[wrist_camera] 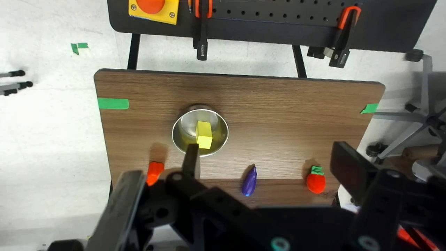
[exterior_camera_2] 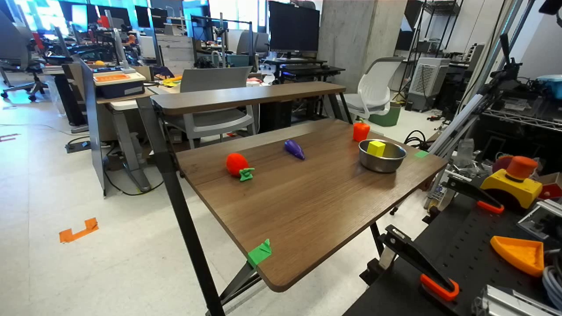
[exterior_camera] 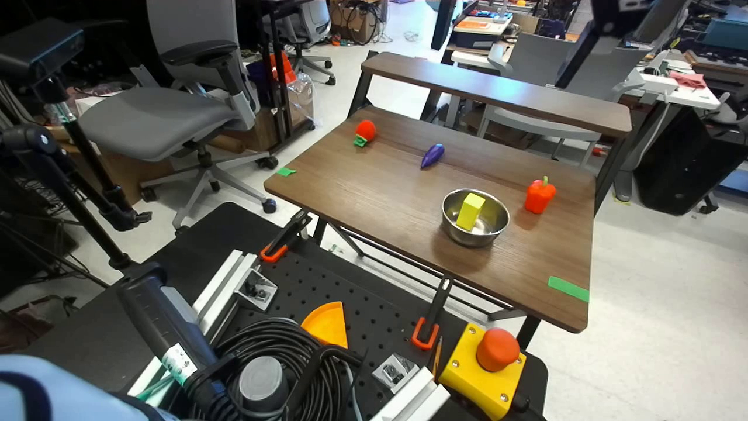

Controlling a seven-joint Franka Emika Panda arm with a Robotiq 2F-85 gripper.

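A yellow block (exterior_camera: pixel 470 211) leans inside a metal bowl (exterior_camera: pixel 454 225) on the brown table. Behind the bowl, to its right in exterior view 1, an orange-red pepper (exterior_camera: pixel 539 196) stands on the tabletop. A purple eggplant (exterior_camera: pixel 432 155) lies toward the back middle. At the table's far left is a red vegetable with a green top (exterior_camera: pixel 365 131). My gripper hangs high above the table, open, with nothing between its fingers. In the wrist view its dark parts hide the table's back edge and part of the pepper (wrist_camera: pixel 155 171).
A raised shelf (exterior_camera: pixel 491 90) runs along the table's back edge. Opposite it, a black pegboard bench (wrist_camera: pixel 267 25) carries clamps and a yellow box with a red button (exterior_camera: pixel 498 349). The tabletop's front left area is bare.
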